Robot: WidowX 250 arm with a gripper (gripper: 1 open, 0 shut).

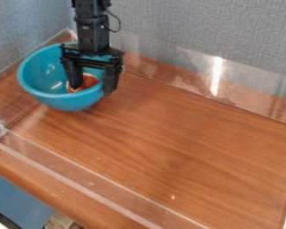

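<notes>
My black gripper (93, 70) reaches down over a blue bowl (57, 95) at the upper left, its open fingers spanning the inside and right side of the bowl. A red-orange object (81, 82) lies inside the bowl beneath the gripper, partly hidden by it. I cannot tell whether the fingers touch the object or the rim.
The wooden tabletop (186, 150) is clear across the middle and right. Grey textured walls (214, 33) stand behind and at the left. A table edge with clear strips runs along the lower left.
</notes>
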